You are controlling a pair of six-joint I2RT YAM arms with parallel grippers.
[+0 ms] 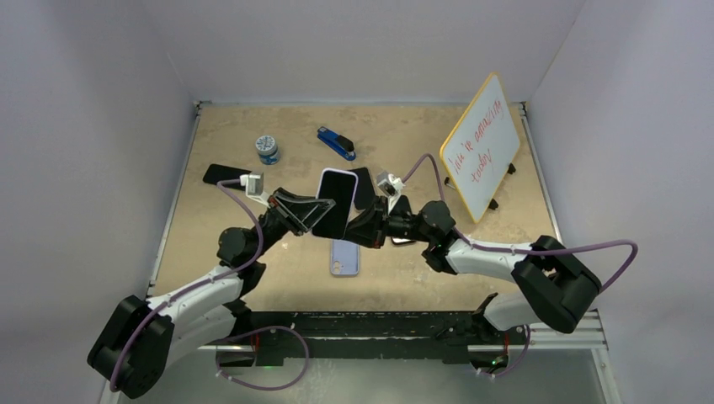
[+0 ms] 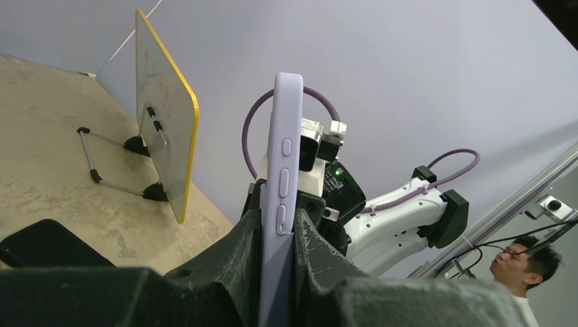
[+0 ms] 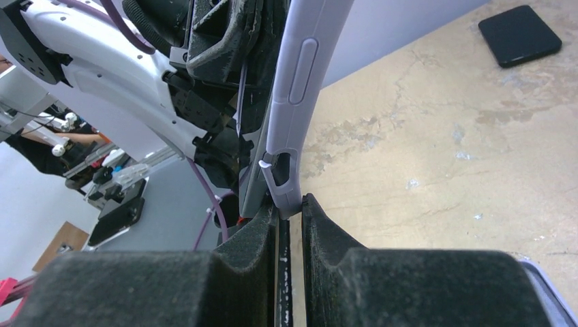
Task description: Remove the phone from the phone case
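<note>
A phone in a lilac case [image 1: 335, 194] is held upright between the arms. My left gripper [image 1: 322, 215] is shut on it; the left wrist view shows the case's buttoned edge [image 2: 286, 157] between the fingers. My right gripper [image 1: 354, 229] is at the lower right of the phone; in the right wrist view its fingertips [image 3: 315, 218] meet the bottom corner of the case, where an edge cutout [image 3: 279, 167] shows. Whether the right fingers grip that corner is hard to tell.
A lavender case or phone [image 1: 344, 263] lies below. Dark phones [image 1: 221, 173], a blue stapler [image 1: 335, 141], a jar [image 1: 267, 149] and a whiteboard [image 1: 480, 147] stand or lie around. The front left of the table is clear.
</note>
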